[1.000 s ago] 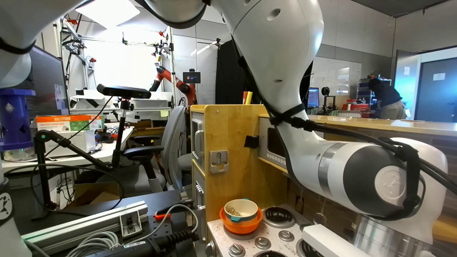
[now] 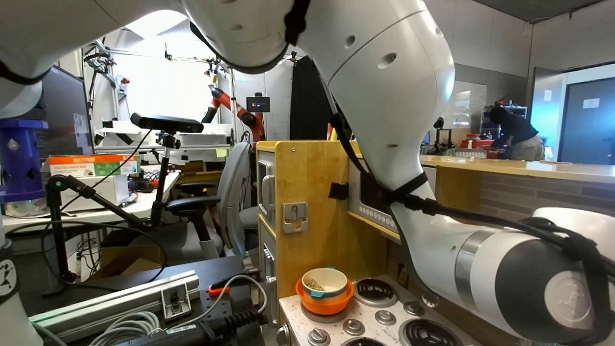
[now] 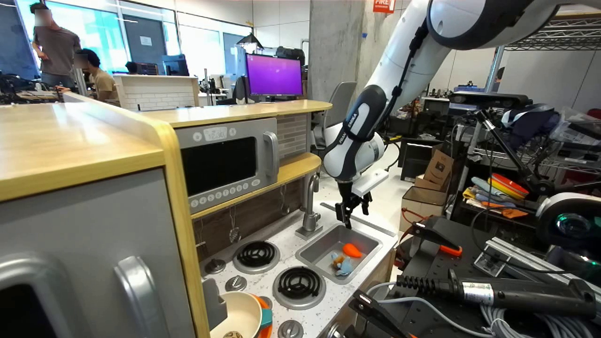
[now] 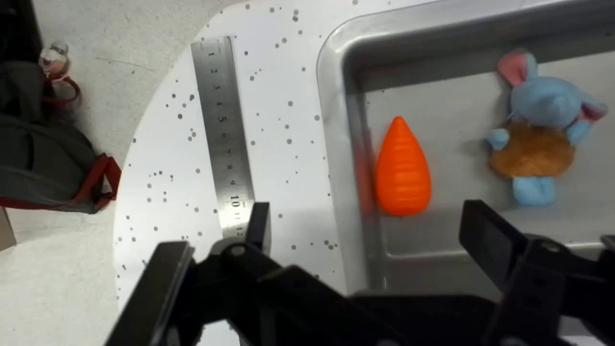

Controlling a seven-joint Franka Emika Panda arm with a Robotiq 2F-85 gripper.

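Note:
My gripper is open, its two black fingers spread wide with nothing between them. In exterior view 2 the gripper (image 3: pixel 353 217) hangs over the far end of the sink, above its rim. Inside the grey sink (image 4: pixel 340 144) lies an orange carrot-like toy (image 4: pixel 403 173), close to the sink's wall and pointed end away from the fingers in the wrist view. A blue and brown plush toy (image 4: pixel 539 124) with pink ears lies deeper in the same sink. A steel ruler (image 4: pixel 225 132) rests on the speckled counter beside the sink. Exterior view 1 does not show the gripper.
A cream bowl (image 2: pixel 324 280) sits in an orange bowl (image 2: pixel 325 306) on the stove's far corner. The faucet (image 3: pixel 311 205) rises behind the sink, and the microwave (image 3: pixel 228 163) hangs over the counter. Black burners (image 3: pixel 298 282) lie between sink and bowls.
In exterior view 1 the arm has moved right and its wrist lower, away from the stove. The bowls have stayed in place.

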